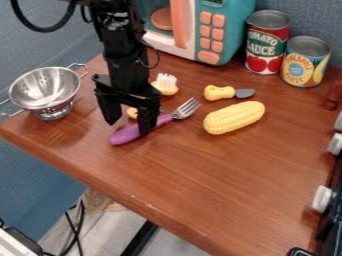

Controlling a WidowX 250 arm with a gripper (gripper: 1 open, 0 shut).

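My black gripper point(130, 113) hangs over the left-centre of the wooden table point(201, 200), just above and left of a purple object point(127, 134), which lies flat and looks like a handle or toy eggplant. A silver fork point(182, 110) lies at its upper right end. A small yellow item is partly hidden behind the gripper. Whether the fingers are open or shut is hard to tell.
A steel colander point(46, 92) sits left. A yellow corn point(234, 118) and a yellow-handled cutter point(221, 92) lie right. Cans point(265, 45), a toy microwave point(201, 30) stand behind. The front table is clear.
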